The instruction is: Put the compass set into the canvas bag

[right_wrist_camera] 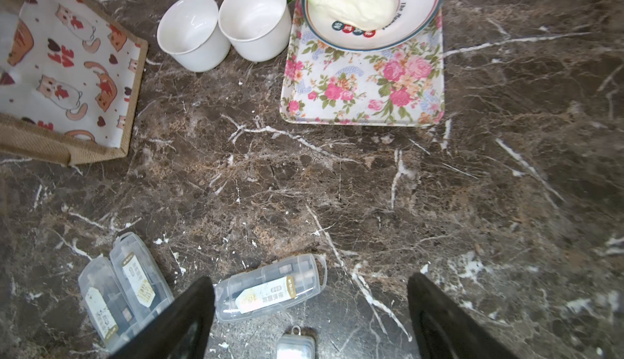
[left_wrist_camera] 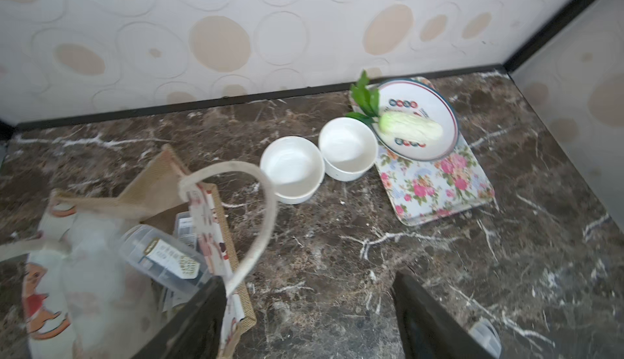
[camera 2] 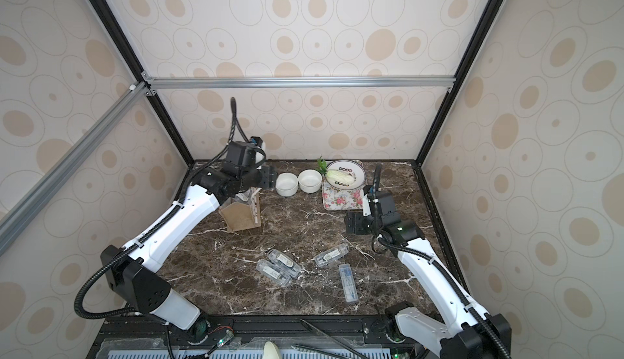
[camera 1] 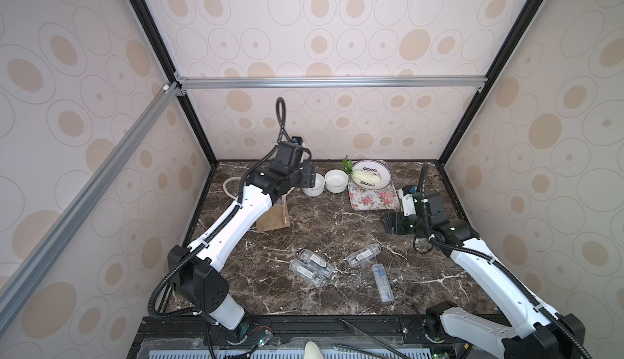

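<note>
The canvas bag [left_wrist_camera: 237, 323] stands open on the left of the table, its pale handles spread. Inside it, in the left wrist view, a clear compass set case [left_wrist_camera: 170, 259] rests aslant over another. On the table lie more clear cases: two side by side [right_wrist_camera: 137, 274], one apart with a white label [right_wrist_camera: 269, 288], and a narrower one [camera 1: 383, 283]. My left gripper is open above the table just right of the bag, nothing between its fingers. Over the right of the table, behind the cases, my right gripper stands open and empty.
Two white bowls [left_wrist_camera: 292, 169] [left_wrist_camera: 347, 148] stand at the back beside the bag. Right of them, a floral tray [right_wrist_camera: 364, 92] carries a plate [right_wrist_camera: 419, 5] with a cabbage [right_wrist_camera: 351, 3]. The table's middle is clear.
</note>
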